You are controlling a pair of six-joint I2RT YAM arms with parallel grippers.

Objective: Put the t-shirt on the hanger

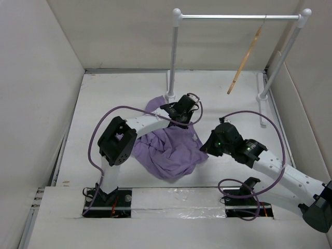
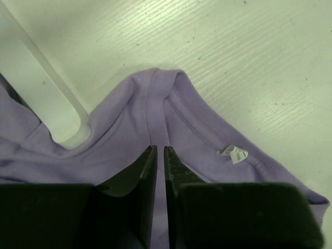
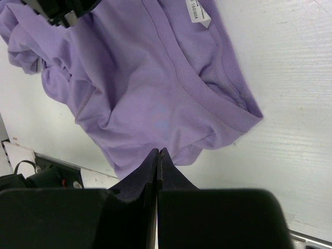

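Observation:
The purple t-shirt lies crumpled on the white floor, a label showing near one edge. My left gripper is over the shirt's back part beside the rack's left post; in its wrist view the fingers are shut above the fabric with nothing showing between them. My right gripper is at the shirt's right edge, shut and above the cloth in its wrist view. A wooden hanger hangs edge-on from the rack's bar.
The white rack has posts left and right, with feet on the floor. Walls enclose the back and sides. Bare floor shows at the back left and between the posts.

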